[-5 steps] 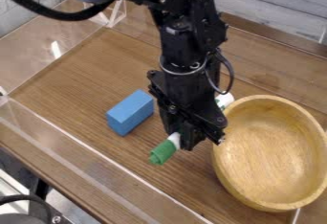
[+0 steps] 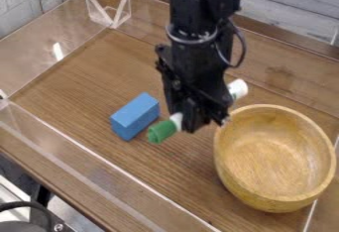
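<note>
My black gripper (image 2: 191, 107) hangs over the middle of the wooden tray, shut on a white cylindrical object (image 2: 237, 91) with a green end (image 2: 163, 130). The gripper body hides the middle of this object. Just left of it lies a blue block (image 2: 134, 115). To the right is a round yellow bowl (image 2: 277, 158).
The wooden tray floor (image 2: 79, 97) is clear at the left and front. Clear plastic walls edge the tray at the left and front. A black cable lies outside at the lower left.
The gripper and the green-and-white object have moved up and slightly back in view, away from the front edge. The blue block looks unmoved, but the bowl has shifted slightly left.
</note>
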